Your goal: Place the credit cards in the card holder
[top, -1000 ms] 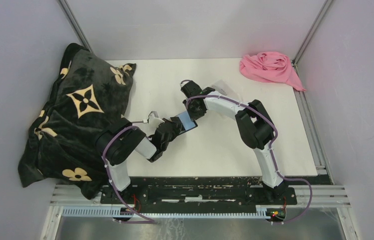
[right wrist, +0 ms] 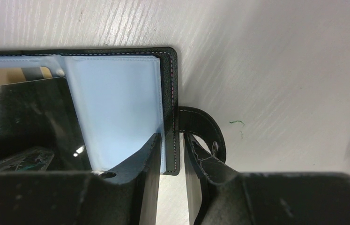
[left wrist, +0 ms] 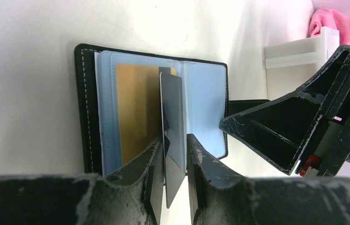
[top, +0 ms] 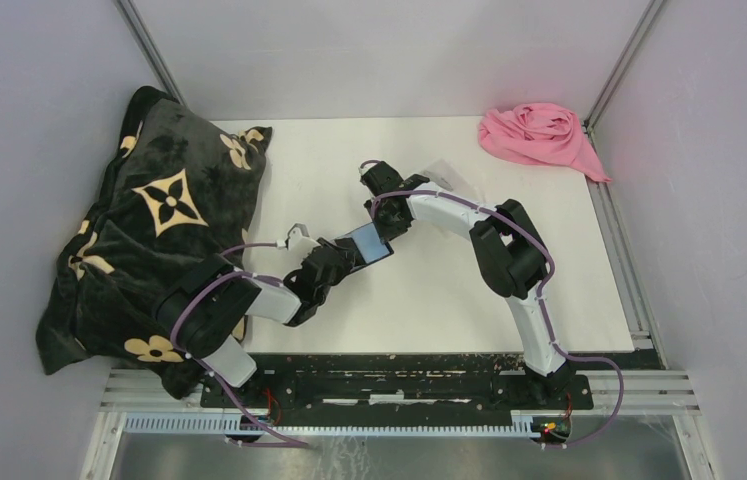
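Note:
The card holder (left wrist: 205, 98) lies spread on the table, black outside with pale blue pages. A gold card (left wrist: 137, 103) shows in one of its sleeves. The black credit card (left wrist: 173, 110) stands tilted over the fold in the left wrist view, its near end sticking out past the holder; it is not fully inside a sleeve. Around it my left gripper is open, the card leaning between parted fingers. My right gripper has its fingers apart at the holder's right border, one over the blue page and one just outside. The card's lower edge shows against the table.
A black strap (right wrist: 198, 124) with a snap sticks out from the holder's right side. A translucent white box (top: 449, 178) stands behind the right arm. Pink cloth (top: 539, 135) and a dark patterned blanket (top: 164, 220) lie at the sides. The front table is clear.
My left gripper has drawn back leftward. The black card has tipped from edge-on to leaning. The right gripper has hardly moved.

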